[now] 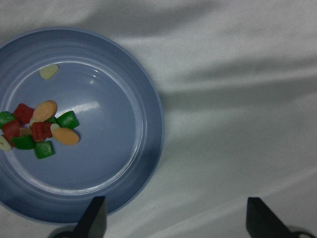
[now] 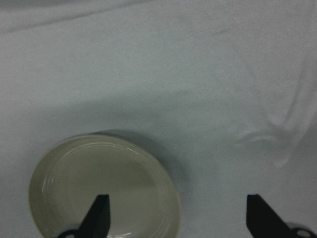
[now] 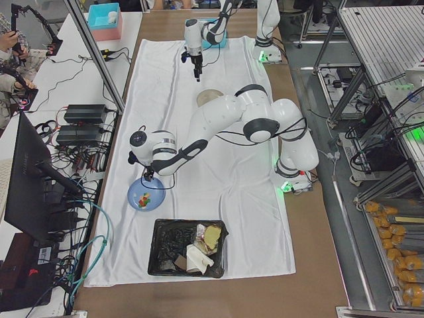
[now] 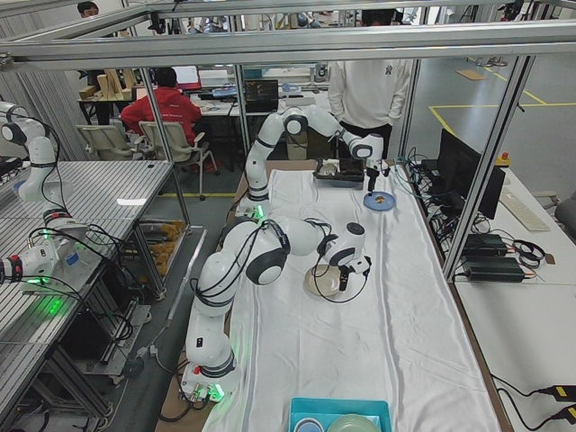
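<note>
In the left wrist view a blue plate [image 1: 109, 124] holds several food pieces [image 1: 43, 126]: red and green chunks, oval tan and pale bits. My left gripper hangs open above the cloth at the plate's edge, nothing between its fingers. In the right wrist view a beige plate [image 2: 129, 183] lies empty under my right gripper, which is also open and empty, its fingers straddling the plate's near edge from above.
A black lined bin [image 3: 165, 238] with scraps and paper stands beside the blue plate. A light blue tray [image 4: 297, 418] with dishes sits at the other end. The white cloth [image 4: 405, 315] between is mostly clear.
</note>
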